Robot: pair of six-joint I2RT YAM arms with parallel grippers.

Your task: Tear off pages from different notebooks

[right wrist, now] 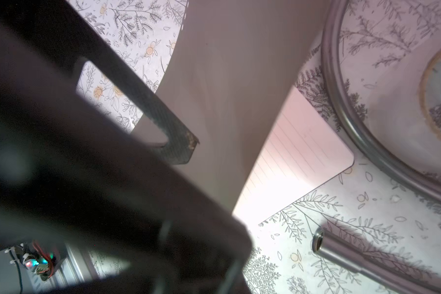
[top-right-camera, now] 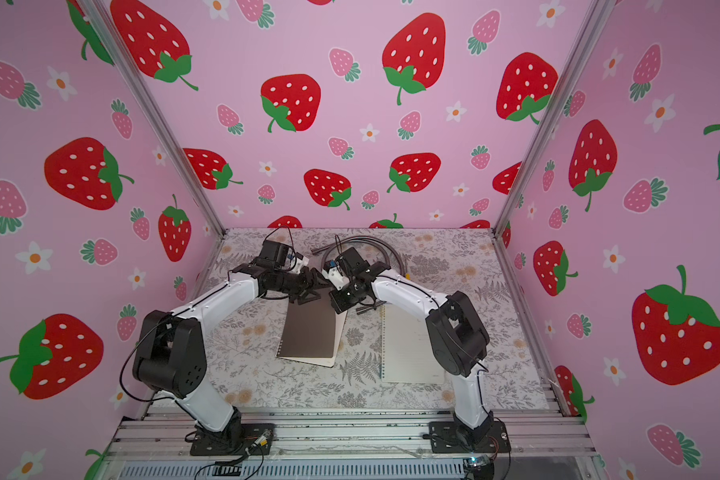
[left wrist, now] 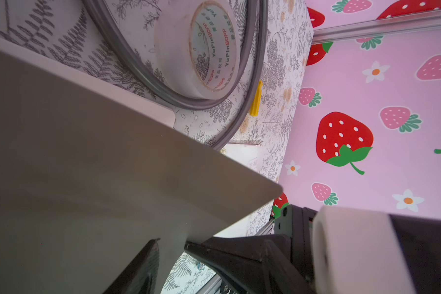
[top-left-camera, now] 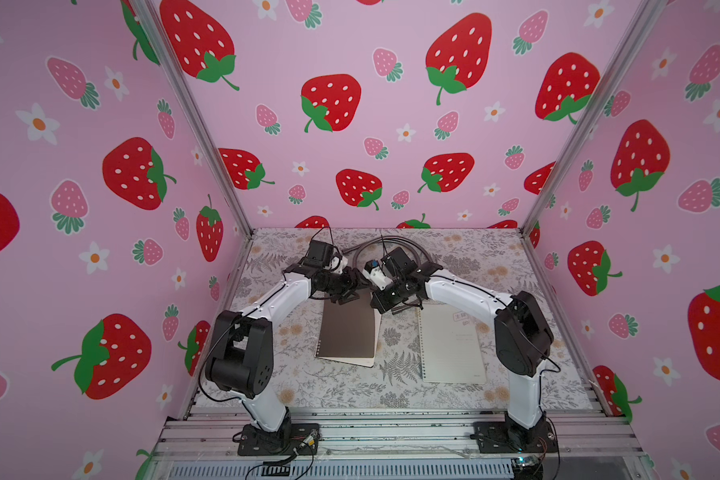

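Observation:
A dark-covered notebook lies left of centre, and a second, pale lined notebook lies to the right. My left gripper is over the dark notebook's back part, open, with the grey-brown cover close to its fingers. My right gripper is beside it at the dark notebook's back right and looks shut; in the right wrist view the cover is lifted at that corner, with a lined page under it. Whether the cover is pinched is hidden.
Behind the grippers lie a clear tape roll, looped grey hose and a small yellow item. The table's front strip and left side are mostly clear.

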